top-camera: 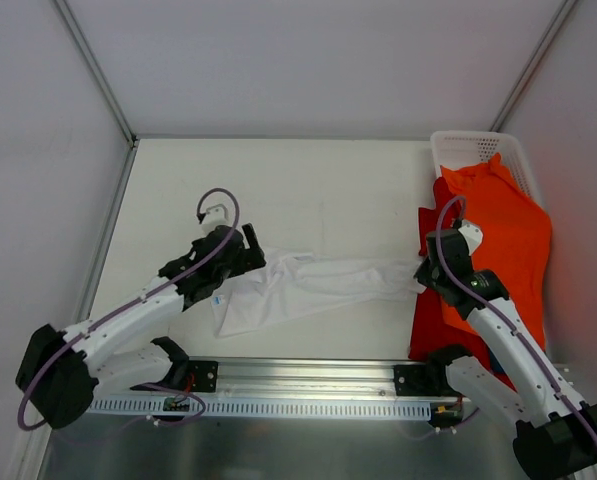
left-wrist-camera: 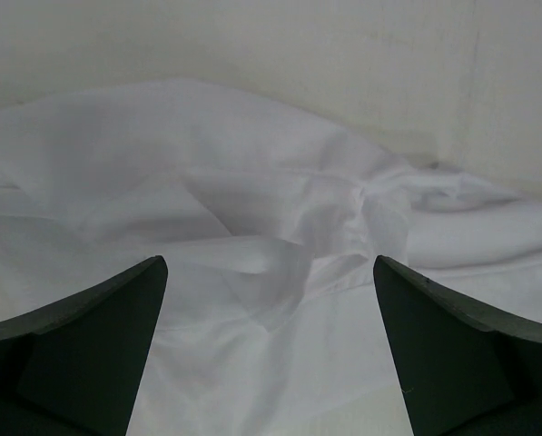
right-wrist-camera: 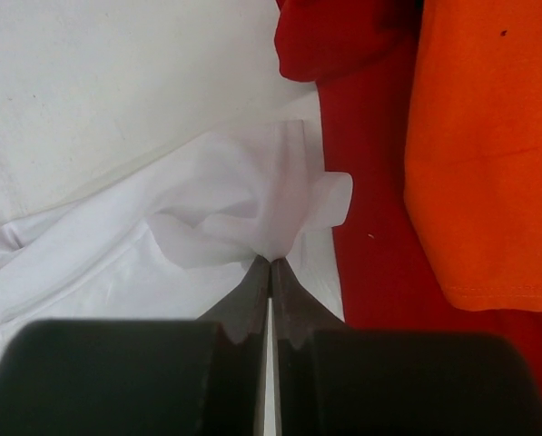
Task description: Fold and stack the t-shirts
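Note:
A white T-shirt (top-camera: 298, 290) lies creased on the white table, stretched from left of centre to the right gripper. My left gripper (top-camera: 253, 243) is open above the shirt's left part; in the left wrist view its two fingers frame rumpled folds (left-wrist-camera: 234, 263). My right gripper is shut at the shirt's right end, with gathered white fabric (right-wrist-camera: 252, 200) at its fingertips.
On the right, red cloth (top-camera: 426, 330) and orange cloth (top-camera: 503, 240) lie heaped over a white basket (top-camera: 463, 145). The back and left of the table (top-camera: 278, 185) are bare.

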